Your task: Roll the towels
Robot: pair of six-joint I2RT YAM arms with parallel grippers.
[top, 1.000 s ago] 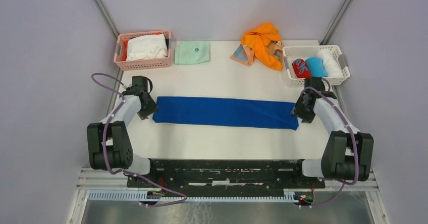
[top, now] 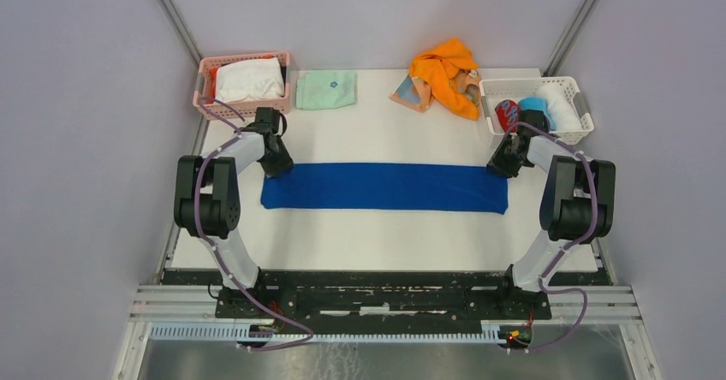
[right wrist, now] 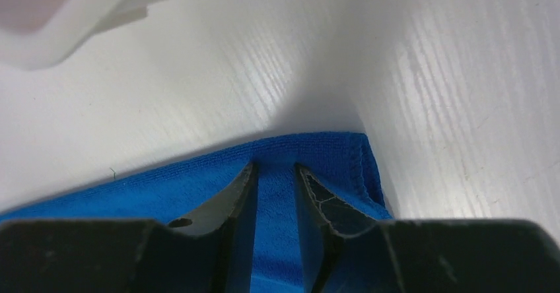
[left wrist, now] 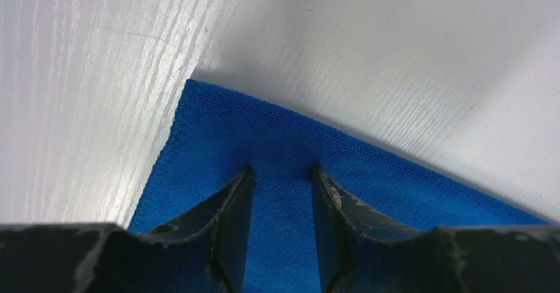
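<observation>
A long blue towel (top: 385, 186) lies as a narrow strip across the middle of the table. At its far left corner is my left gripper (top: 276, 173). In the left wrist view, the left gripper has its fingers a little apart, with blue cloth (left wrist: 264, 134) visible in the gap. My right gripper (top: 496, 173) is over the towel's far right corner. Its fingers (right wrist: 245, 197) stand a small gap apart, on either side of blue cloth (right wrist: 277, 207) that rises in a slight fold near the corner. Whether the tips press the cloth is hard to see.
At the back left stands a pink basket (top: 203, 80) with a white towel, beside a folded green towel (top: 325, 90). An orange cloth (top: 447, 68) lies crumpled at the back. A white basket (top: 514, 83) with rolled towels stands close behind my right gripper. The table front (top: 385, 247) is clear.
Both arms have moved forward over the towel's far corners, the left one also rightward. The towel's right end has shifted slightly toward the back, and its left end slightly right.
</observation>
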